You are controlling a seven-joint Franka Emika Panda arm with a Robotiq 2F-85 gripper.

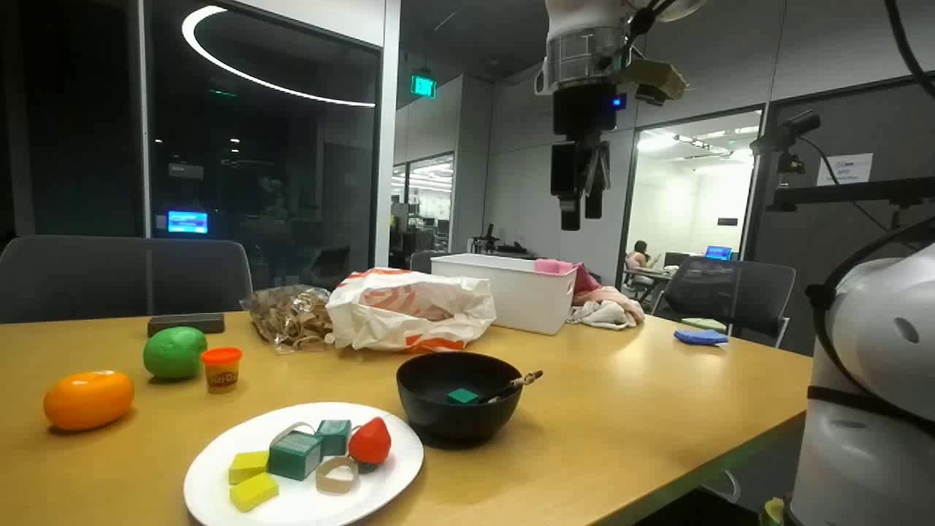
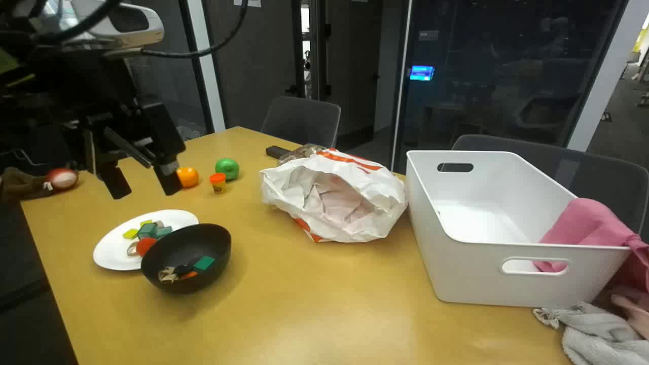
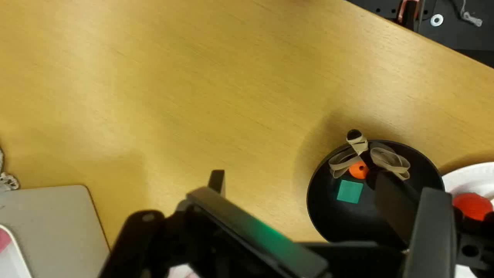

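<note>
High above the table, my gripper (image 1: 582,219) stands open with nothing between its fingers, clear of every object. A black bowl (image 2: 186,258) sits on the table; inside it are a green square (image 3: 349,191), an orange piece (image 3: 358,170) and a dark stick wrapped with tan bands (image 3: 357,141). Beside the bowl, a white plate (image 1: 215,481) carries green blocks (image 1: 295,454), yellow blocks (image 1: 254,492), a red piece (image 1: 369,441) and a tan ring (image 1: 337,474). In the wrist view, one finger covers part of the bowl.
A white bin (image 2: 471,270) with pink cloth (image 2: 587,228) stands near a crumpled white bag (image 1: 407,307). An orange fruit (image 1: 88,400), a green fruit (image 1: 174,353) and an orange-lidded tub (image 1: 222,369) lie beyond the plate. Bare table (image 3: 208,92) stretches beside the bowl.
</note>
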